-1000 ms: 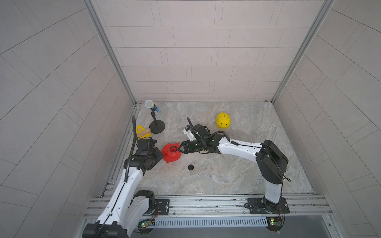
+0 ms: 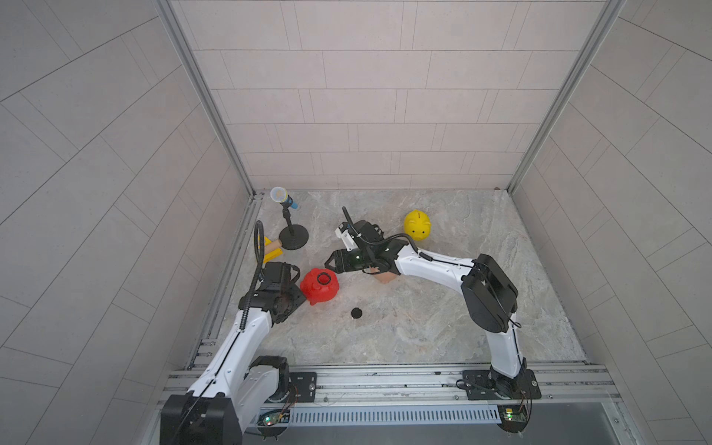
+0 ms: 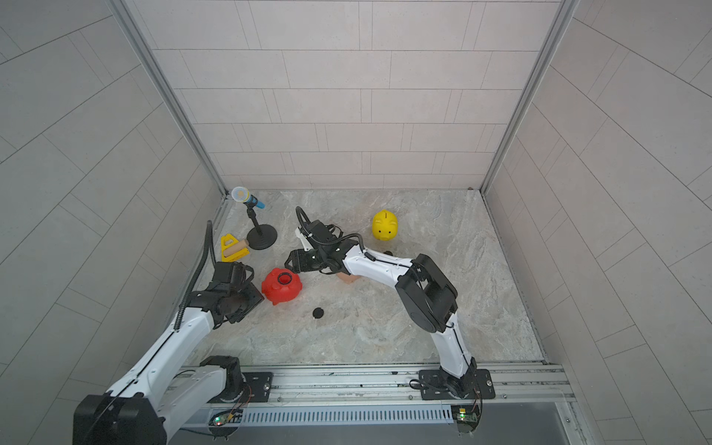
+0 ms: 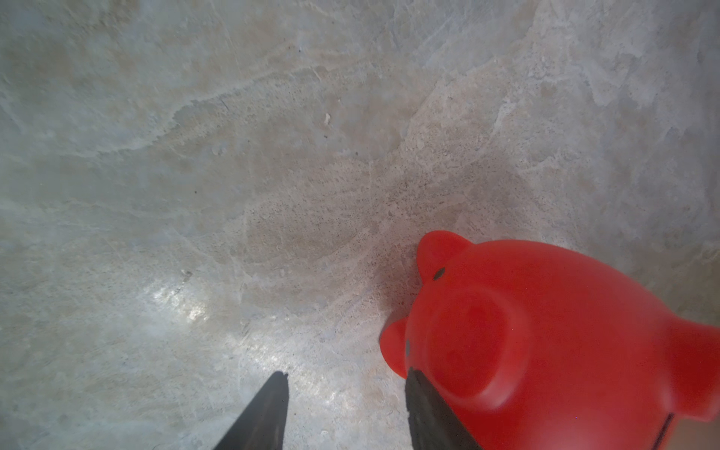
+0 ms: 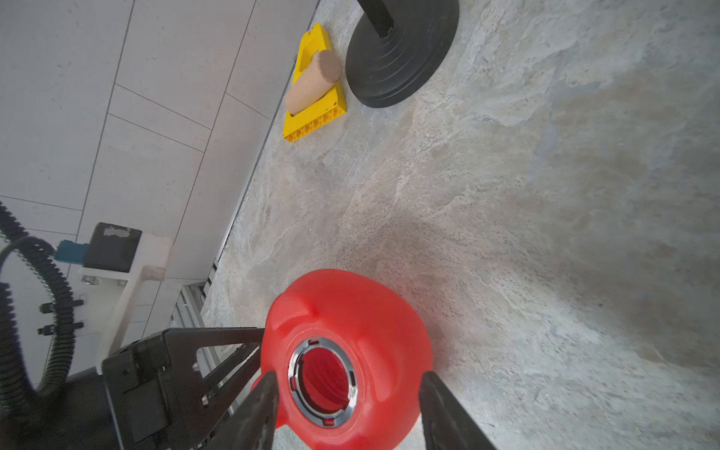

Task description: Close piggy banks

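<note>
The red piggy bank (image 2: 320, 287) lies with its round opening facing up; the uncovered hole shows in the right wrist view on the red piggy bank (image 5: 386, 330). My left gripper is at its left side, fingers apart with bare table visible between them; one finger overlaps the red piggy bank (image 4: 555, 330) in view. My right gripper stands open just beyond and above the bank, holding nothing. A round black plug (image 2: 356, 313) lies on the table to the right. The yellow piggy bank (image 2: 417, 225) stands upright at the back, its slot on top.
A black lamp-like stand (image 2: 293, 236) and a yellow piece (image 5: 315, 116) with a tan cylinder occupy the back left. A tan object (image 3: 347, 278) is partly under my right arm, and a dark item (image 3: 388, 253) shows behind it. Front centre and right are free.
My right gripper has drawn up and back, away from the front. My left gripper has shifted slightly to the right. The red bank has moved barely, a little to the left.
</note>
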